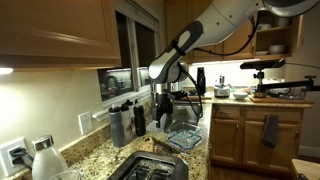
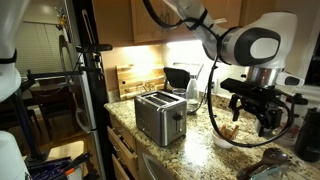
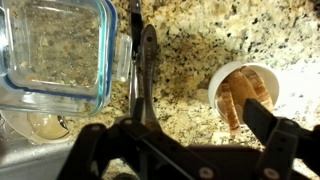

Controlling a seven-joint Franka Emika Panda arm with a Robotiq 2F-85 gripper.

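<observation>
A white bowl [image 3: 218,88] with brown, bread-like pieces [image 3: 240,95] in it sits on the speckled counter, at the right of the wrist view. My gripper is above the counter, its dark fingers wide apart with nothing between them. The right finger overlaps the edge of the bowl's contents in that view. Exterior view 2 has the gripper [image 2: 252,116] just above and to the right of the bowl [image 2: 224,140]. In exterior view 1 the gripper [image 1: 159,115] is small and its fingers are hard to make out.
Left in the wrist view are a clear, blue-rimmed container [image 3: 50,75] and a dark long-handled utensil [image 3: 149,70]. A silver toaster [image 2: 160,118] stands left of the bowl in exterior view 2. Dark bottles [image 1: 117,128] line the wall side.
</observation>
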